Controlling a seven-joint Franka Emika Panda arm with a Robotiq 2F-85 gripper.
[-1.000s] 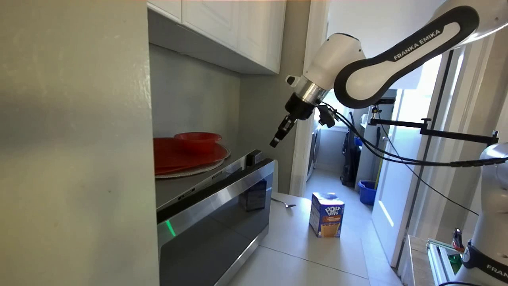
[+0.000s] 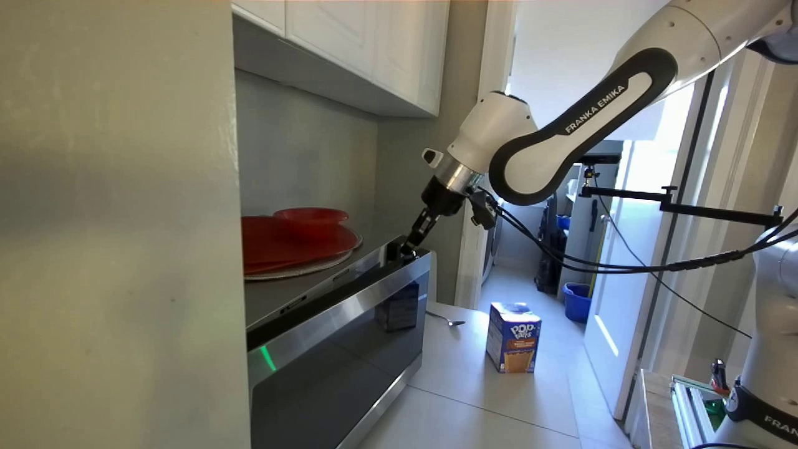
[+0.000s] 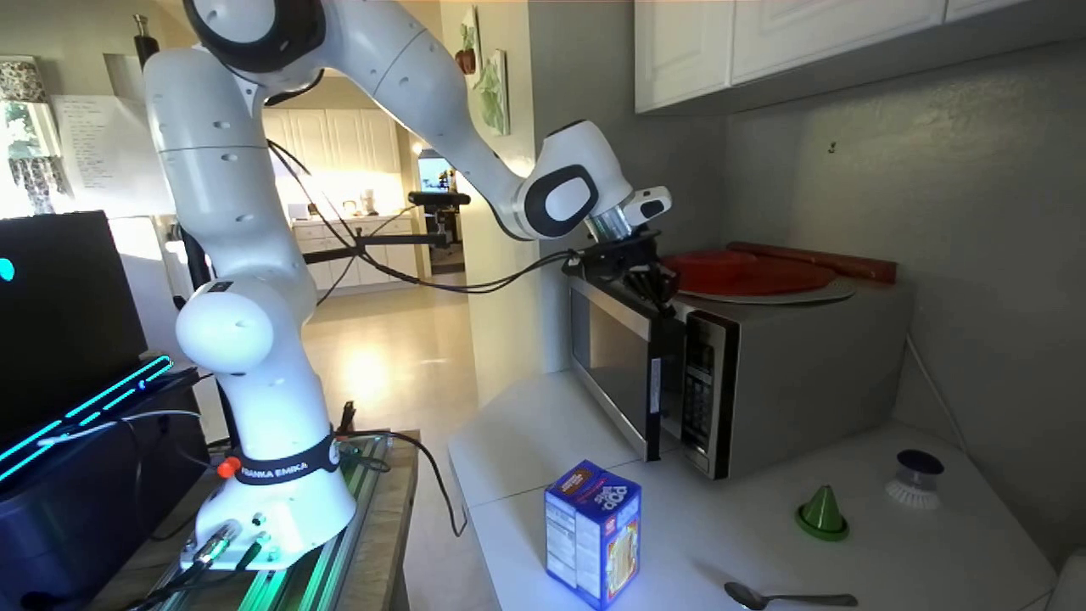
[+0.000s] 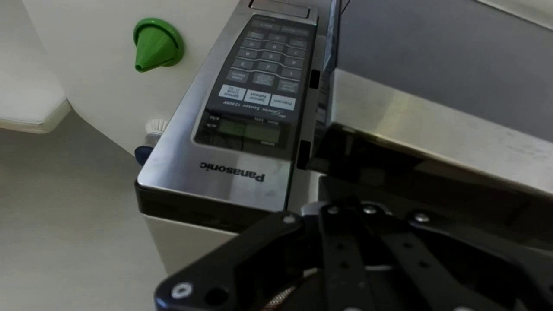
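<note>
A steel and black microwave (image 3: pixel 814 367) stands on the counter with its door (image 3: pixel 621 351) part way open. In exterior view 1 my gripper (image 2: pixel 408 248) reaches down to the top of the door (image 2: pixel 340 329), close to its free end, at the gap between door and body. The wrist view has the control panel (image 4: pixel 259 88) at left, the door (image 4: pixel 440 124) at right, and my gripper low in front of the gap. Its fingers are together, and nothing shows between them. Whether the tips touch the door's inner side cannot be made out.
Red plates (image 2: pixel 295 239) lie on the microwave. On the counter are a Pop-Tarts box (image 3: pixel 593 535), a spoon (image 3: pixel 789 597), a green cone (image 3: pixel 822 512) and a brush (image 3: pixel 916 479). White cabinets (image 2: pixel 359 45) hang above.
From above and right of the door's free end, my gripper has come down and left to the door's top edge. The door looks unmoved in exterior view 1.
</note>
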